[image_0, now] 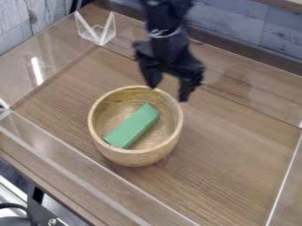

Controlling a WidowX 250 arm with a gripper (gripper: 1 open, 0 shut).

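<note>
A green block point(132, 126) lies diagonally in a round tan bowl point(158, 152) at the lower middle of the table. My gripper point(168, 81), dark and motion-blurred, is above and behind the bowl, apart from the block, open, with no object visible between its fingers.
The wooden table point(236, 159) is clear right of the bowl and to the left. Translucent pale edges run along the table's sides, a small white piece point(97, 29) is at the back left, and a grey plank wall point(253, 35) stands behind.
</note>
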